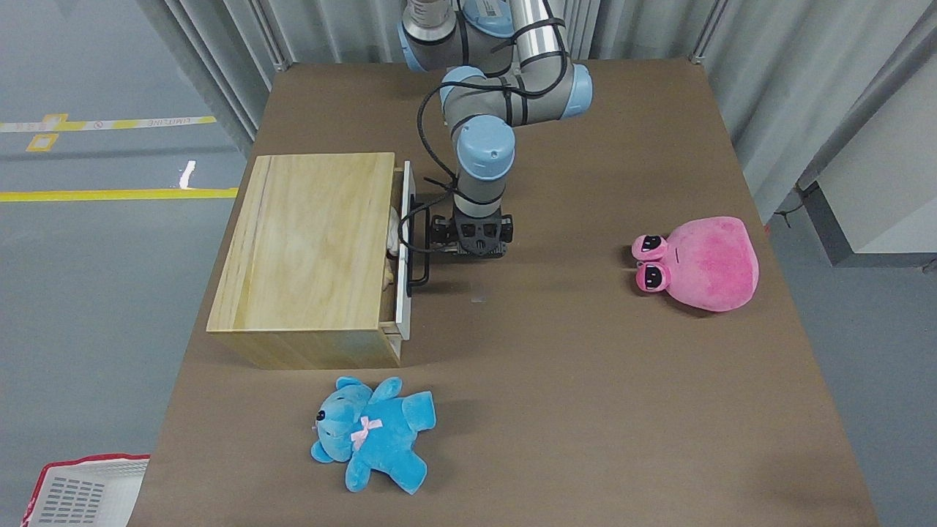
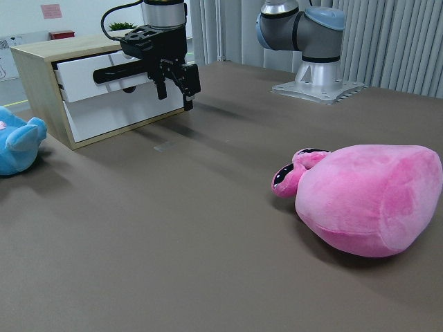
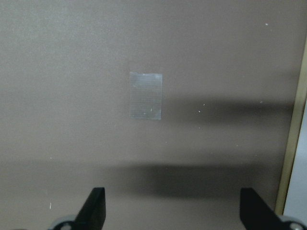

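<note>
A wooden cabinet [image 1: 299, 246] with white drawer fronts [image 2: 121, 116] stands left of centre on the table. Its upper drawer [image 1: 405, 307] is slightly out, with pale soft items partly visible inside. My gripper is at that drawer's front beside the black handle, fingers pointing down and apart; nothing shows between them in the wrist view. Whether it touches the drawer is unclear.
A blue bear [image 1: 386, 443] lies in front of the cabinet. A pink plush [image 1: 711, 263] lies at the right. The middle and right front of the table [image 1: 615, 404] are clear. A white basket [image 1: 88, 492] is off the front left.
</note>
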